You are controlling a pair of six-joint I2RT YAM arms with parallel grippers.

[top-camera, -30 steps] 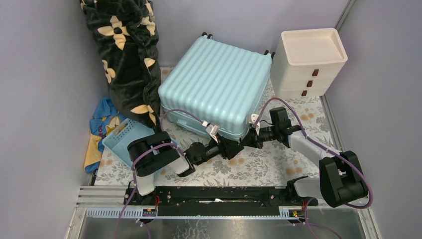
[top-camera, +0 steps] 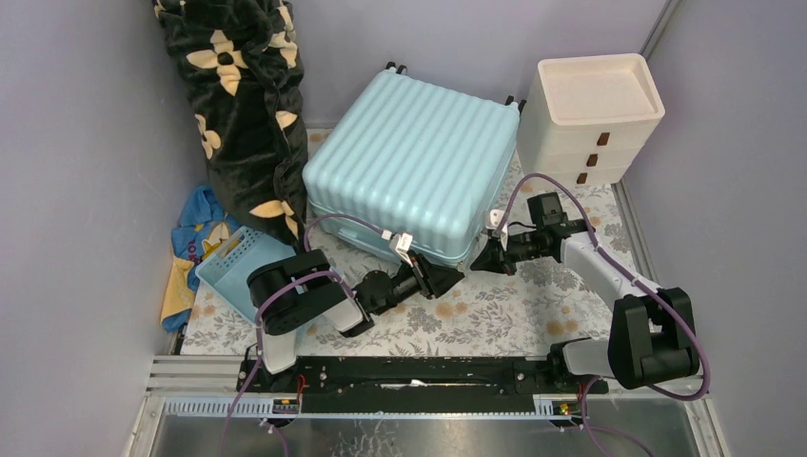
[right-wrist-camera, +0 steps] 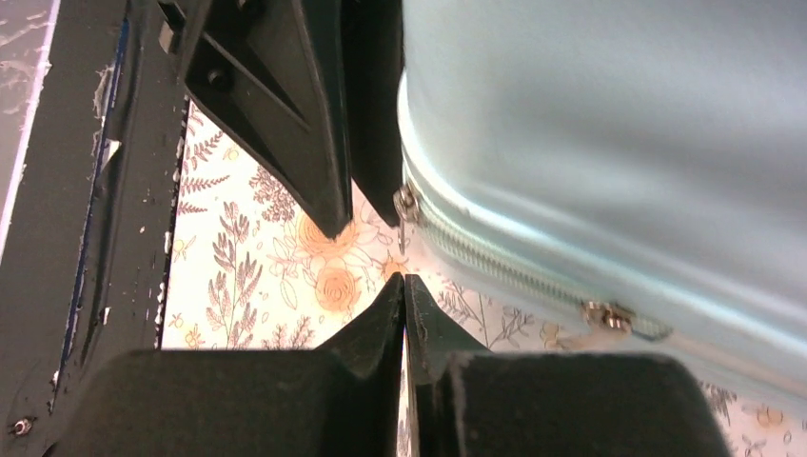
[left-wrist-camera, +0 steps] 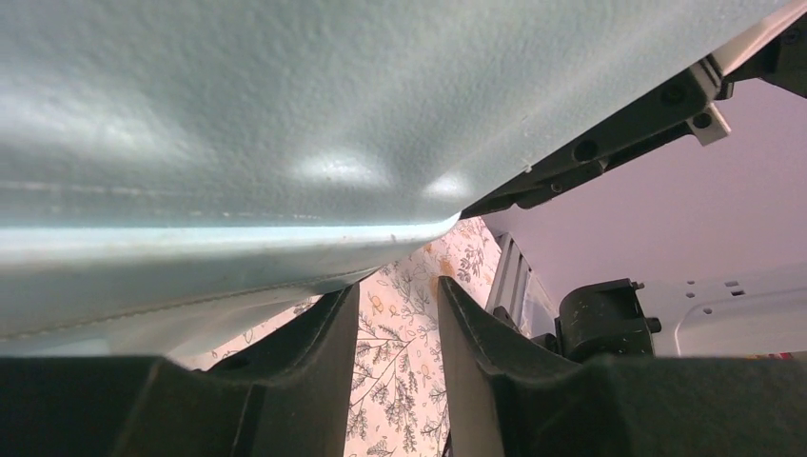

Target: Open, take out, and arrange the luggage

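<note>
A light blue ribbed suitcase (top-camera: 409, 157) lies on the patterned floor. My left gripper (top-camera: 447, 276) is at its near lower corner; in the left wrist view its fingers stand apart just under the shell, with nothing visible between them. My right gripper (top-camera: 490, 264) is beside the same corner. In the right wrist view its fingertips are together a little below a zipper pull (right-wrist-camera: 407, 202) on the zipper track; whether anything thin is between them is unclear. A second puller (right-wrist-camera: 609, 317) sits further along the zipper.
A dark flowered blanket (top-camera: 233, 105) hangs at the left, above a blue basket (top-camera: 228, 271) and a blue-yellow cloth (top-camera: 186, 286). A white drawer unit (top-camera: 595, 114) stands at the back right. Bare floor lies at the front and right.
My right gripper has moved a little to the right, away from the left gripper at the corner. The suitcase and left arm look nearly still.
</note>
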